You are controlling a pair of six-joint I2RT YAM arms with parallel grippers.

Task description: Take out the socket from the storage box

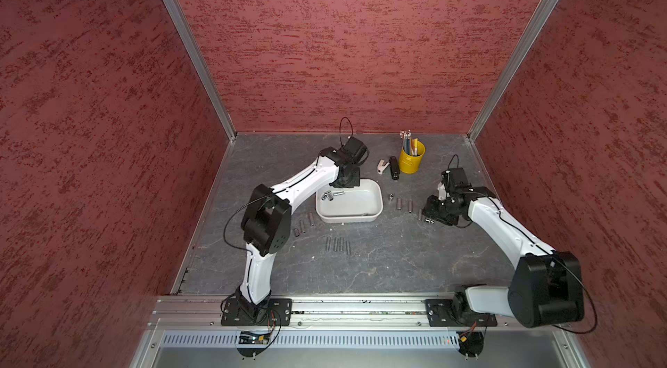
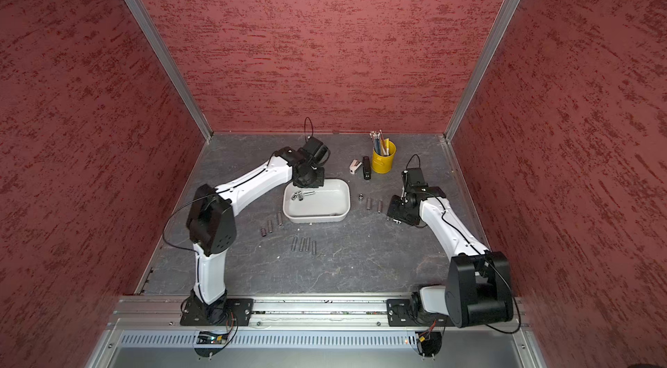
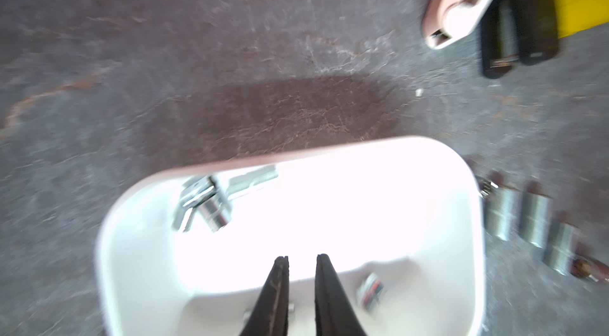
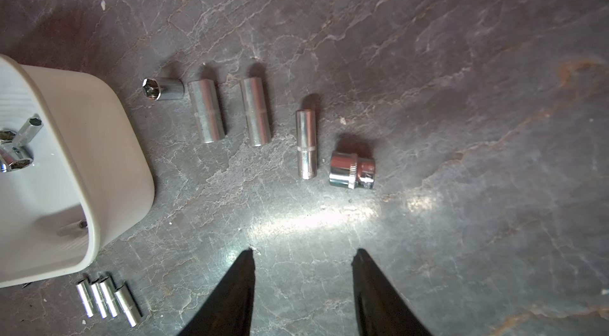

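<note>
The white storage box stands mid-table. Inside it, a cluster of silver sockets lies in the back left corner, one long socket lying along the back wall. Another socket is near the front right, and a blurred one shows partly behind my left fingers. My left gripper hangs over the back part of the box, its fingertips a narrow gap apart with nothing between them. At the right, over bare table, my right gripper is open and empty.
Several sockets lie right of the box, among them a short socket and a slim one. More sockets lie in front, others to the left. A stapler, black tool and yellow cup stand behind right.
</note>
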